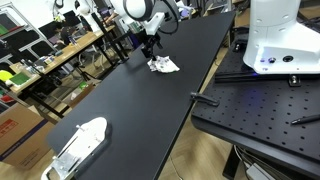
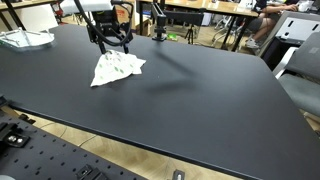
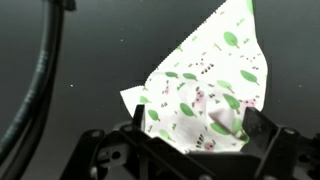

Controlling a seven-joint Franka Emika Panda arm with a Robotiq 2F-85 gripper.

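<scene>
On the black table lies a crumpled white cloth [image 3: 205, 95] printed with green leaves. In the wrist view it spreads between and beyond the fingers of my open gripper. Exterior view 2 shows the cloth [image 2: 115, 68] with a raised, bunched middle, and my gripper [image 2: 116, 47] just over that part. From exterior view 1 the gripper [image 1: 152, 50] is directly above the cloth [image 1: 163, 65]. Whether the fingertips touch the fabric I cannot tell.
A white tray-like container [image 1: 78, 148] stands at the other end of the black table [image 1: 130, 115]; it shows at the far left in exterior view 2. The table around the cloth is bare. A dark cable [image 3: 40, 85] hangs along the left of the wrist view.
</scene>
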